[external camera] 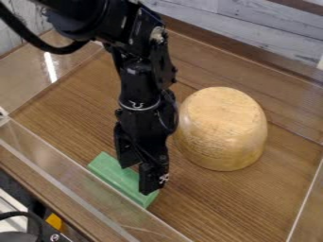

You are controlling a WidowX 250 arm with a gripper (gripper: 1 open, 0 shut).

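Note:
My black gripper (142, 163) points down in the middle of the camera view, its fingers low over a green rectangular block (111, 176) lying near the front left wall. The fingertips overlap the block in view, so whether they touch it is unclear. The fingers appear apart, with nothing clearly held between them. Part of the block is hidden behind the gripper.
A large round tan object (225, 130) sits just right of the gripper on the wooden floor (240, 208). A clear wall runs along the front left, and white planks border the back. The back and front right have free room.

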